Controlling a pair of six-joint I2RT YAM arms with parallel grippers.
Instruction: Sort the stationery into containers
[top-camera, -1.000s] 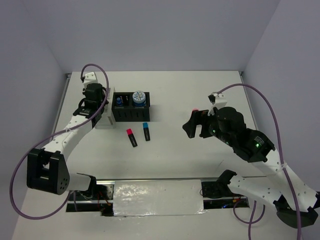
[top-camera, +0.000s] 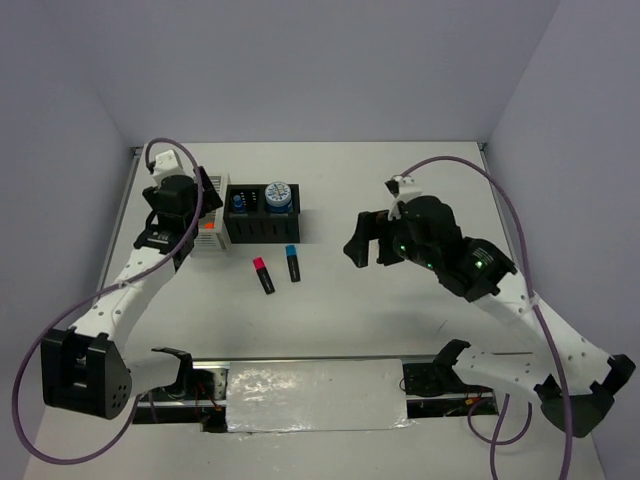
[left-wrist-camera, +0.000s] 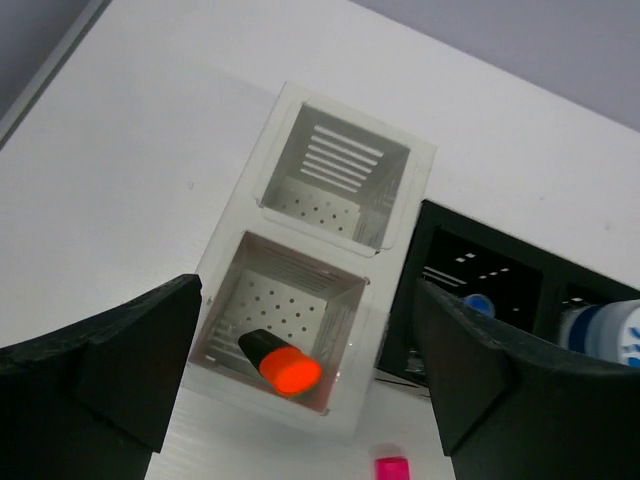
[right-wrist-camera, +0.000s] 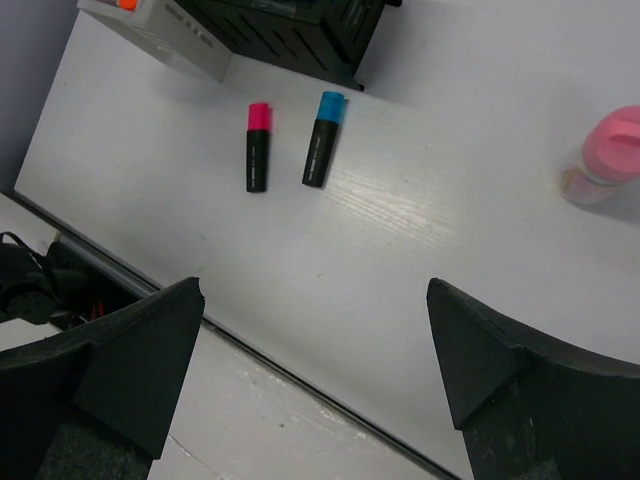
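In the left wrist view the white two-compartment container (left-wrist-camera: 230, 230) holds an orange-capped marker (left-wrist-camera: 290, 368) in its lower compartment. Beside it is the black container (top-camera: 258, 228) with blue items. My left gripper (top-camera: 183, 185) is open above the white container, empty. A pink-capped marker (right-wrist-camera: 257, 160) and a blue-capped marker (right-wrist-camera: 320, 150) lie in front of the containers. My right gripper is open over the right half of the table, nothing between its fingers. A pink-lidded bottle (right-wrist-camera: 612, 150) stands near it in the right wrist view, hidden by the arm from above.
Grey walls bound the table at back and sides. The front edge has a metal rail (top-camera: 310, 358) with cables beyond it. The middle and back right of the tabletop are mostly clear.
My left arm has shifted left and toward the front over the white container. My right arm has moved left and toward the back. The markers have not moved.
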